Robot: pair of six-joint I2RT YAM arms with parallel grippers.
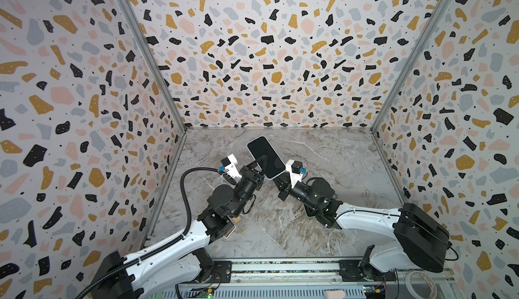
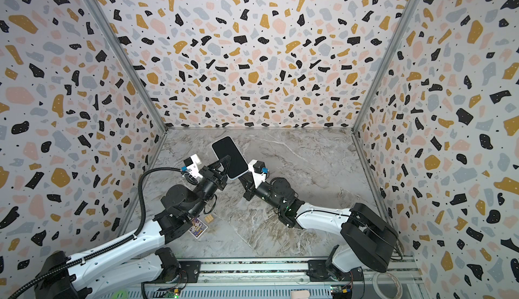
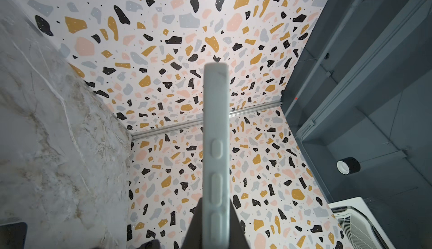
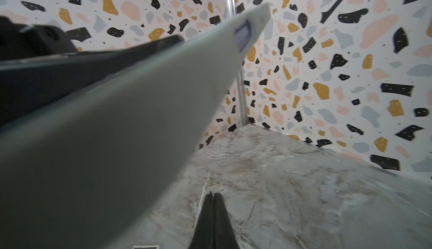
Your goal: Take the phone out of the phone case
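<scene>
The phone (image 1: 265,155) in its pale case (image 3: 216,114) is held up at a tilt between my arms, black screen facing the top cameras. My left gripper (image 1: 261,163) is shut on the phone at its edge; in the left wrist view the case's side runs upright between the dark fingers. My right gripper is shut with nothing between its fingers, just beside the lower end of the phone, whose blurred pale edge fills the left of the right wrist view. Whether phone and case have separated at all I cannot tell.
A colourful flat item (image 2: 197,228) and a small tan block (image 2: 209,218) lie on the marble table (image 2: 302,153) below my left arm. Terrazzo-patterned walls enclose the back and sides. The back and right of the table are mostly clear.
</scene>
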